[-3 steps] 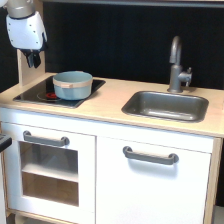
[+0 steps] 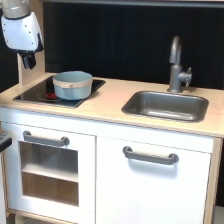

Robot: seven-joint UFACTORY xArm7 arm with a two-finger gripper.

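Observation:
My gripper [image 2: 27, 62] hangs at the upper left of the camera view, its white body above and small dark fingers pointing down. It is to the left of the pot and higher, apart from it. The fingers are too small and dark against the background to show whether they are open or shut. A light blue-grey pot [image 2: 73, 80] stands upright on the black stove top [image 2: 40, 93]. Its inside is not clearly visible from here.
To the right, a metal sink [image 2: 165, 104] is set in the wooden counter [image 2: 110, 106], with a grey faucet [image 2: 177, 68] behind it. Free counter lies between pot and sink. Below are an oven-like cabinet [image 2: 45, 138] and a white door [image 2: 150, 185].
My gripper has shifted slightly to the left. The pot, sink and cabinet doors look the same as before.

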